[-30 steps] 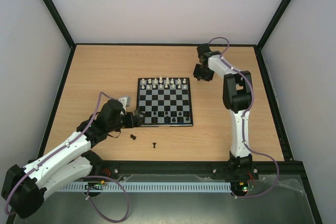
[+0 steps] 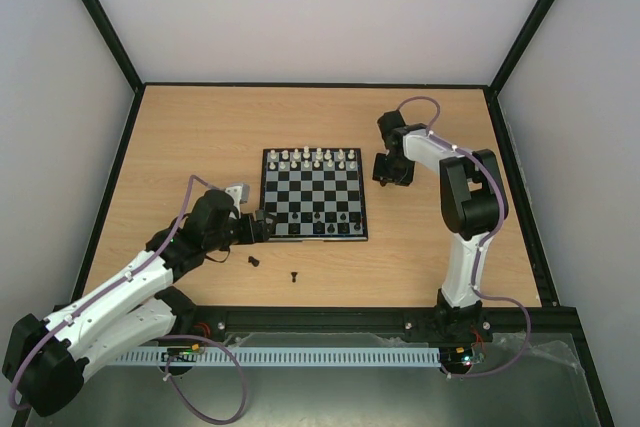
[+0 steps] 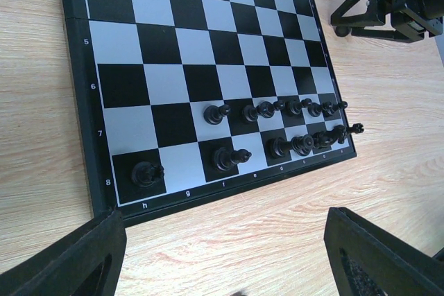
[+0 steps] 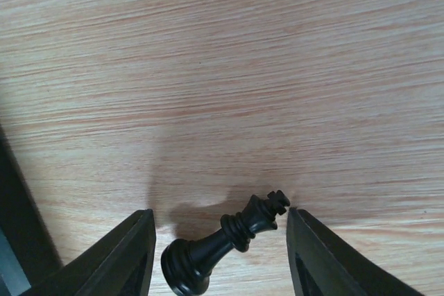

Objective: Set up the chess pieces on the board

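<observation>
A black chess piece with a crowned top (image 4: pixel 215 244) lies on its side on the table, right of the board. Its base and top show between the separated fingers of my right gripper, which stands open over it. The chessboard (image 2: pixel 314 194) has white pieces (image 2: pixel 306 154) in two rows along its far side. Several black pieces (image 3: pixel 223 159) stand on the near side, with empty squares among them. Over the board's near left corner, my left gripper is open with nothing held.
Two more black pieces lie loose on the table in front of the board, one near the left arm (image 2: pixel 254 261) and one further right (image 2: pixel 294 276). Table space behind the board and at its front right is clear.
My right gripper has moved toward the near side of the table, and slightly right, along the board's right side. The left arm and the pieces on the board have stayed put.
</observation>
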